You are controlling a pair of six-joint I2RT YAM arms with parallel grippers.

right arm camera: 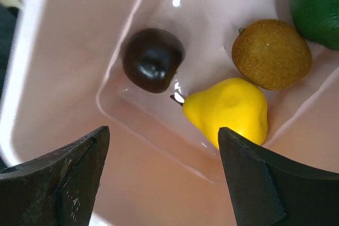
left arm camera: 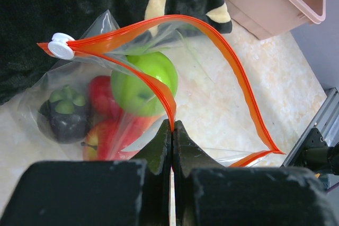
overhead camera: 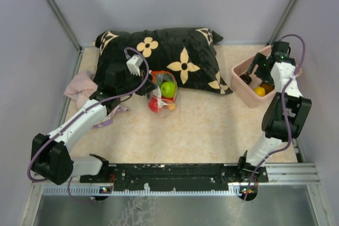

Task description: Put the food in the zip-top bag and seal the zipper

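The zip bag (overhead camera: 161, 107) holds a green apple (left arm camera: 153, 78), red apples (left arm camera: 103, 96) and a dark eggplant-like item (left arm camera: 66, 120); its orange zipper (left arm camera: 233, 56) gapes, with a white slider (left arm camera: 61, 46) at one end. My left gripper is shut at the bag's rim, pinching the film. My right gripper is open inside the pink bin, above a yellow pear (right arm camera: 228, 109), a dark round fruit (right arm camera: 152, 59), a brown fruit (right arm camera: 271, 54) and a green item (right arm camera: 318, 6).
The pink bin (overhead camera: 243, 93) stands at the back right. A black flowered cushion (overhead camera: 137, 56) lies along the back, pink cloth (overhead camera: 82, 86) at the left. The front middle of the table is clear.
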